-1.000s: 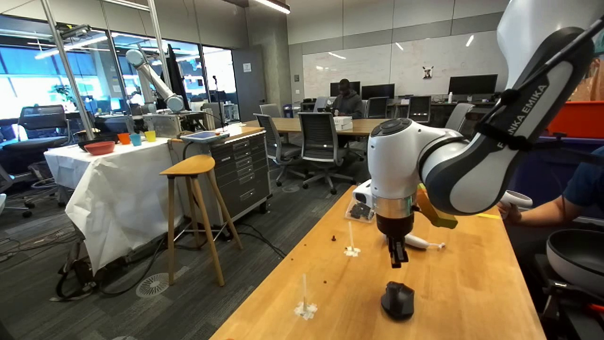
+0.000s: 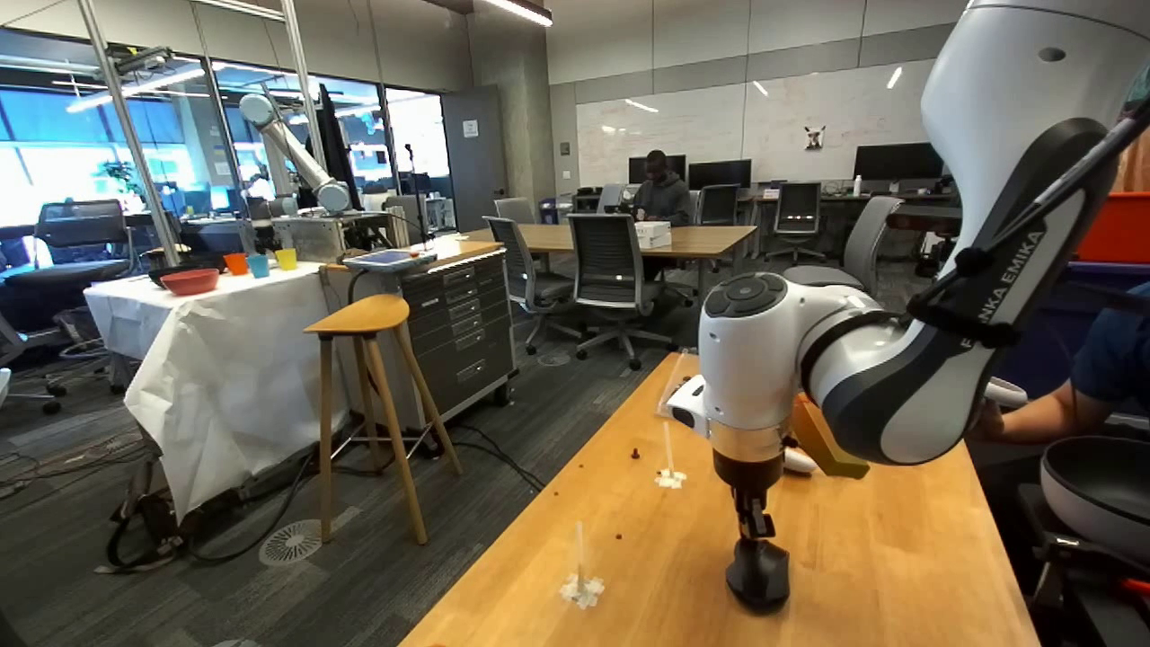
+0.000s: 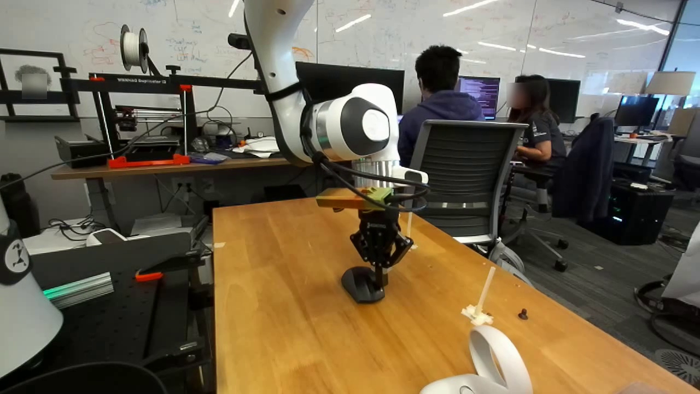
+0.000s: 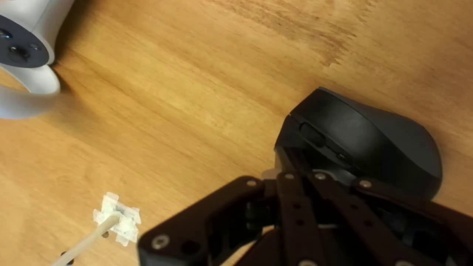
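A black computer mouse (image 2: pixel 757 579) lies on the wooden table, also plain in the second exterior view as a dark mouse (image 3: pixel 359 285). My gripper (image 2: pixel 754 533) is down at the mouse's edge, pointing at the table. From the other side, the gripper (image 3: pixel 381 278) stands right beside the mouse or against it; actual contact cannot be told. In the wrist view the closed gripper covers the lower left part of the mouse (image 4: pixel 377 137), near its button end. The fingers are together, with nothing visible between them.
On the table lies a white handheld controller (image 4: pixel 29 88), well apart from the mouse. Thin upright sticks are taped down, one such stick (image 2: pixel 581 555) near the table's left edge. Bare wood (image 3: pixel 282 328) surrounds the mouse elsewhere.
My gripper has come down from above the table behind the mouse to the mouse's edge. In exterior view 1 the mouse appears unmoved.
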